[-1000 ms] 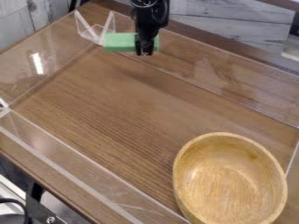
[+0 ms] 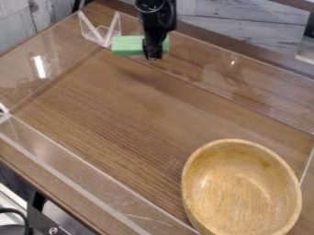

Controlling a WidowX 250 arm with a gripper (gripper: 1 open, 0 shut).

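My black gripper (image 2: 153, 50) hangs at the top centre, shut on a green rectangular object (image 2: 128, 45) near the far edge of the wooden table (image 2: 135, 128). The object sticks out to the left of the fingers. Whether it rests on the table or is held just above it, I cannot tell.
A clear, angular plastic piece (image 2: 98, 32) is at the back left, beside the green object. A large pale round bowl (image 2: 241, 184) occupies the front right. The middle of the table is bare. A white-grey wall stands behind the far edge.
The gripper and green object have shifted slightly downward in the view and a little to the right over the last second.
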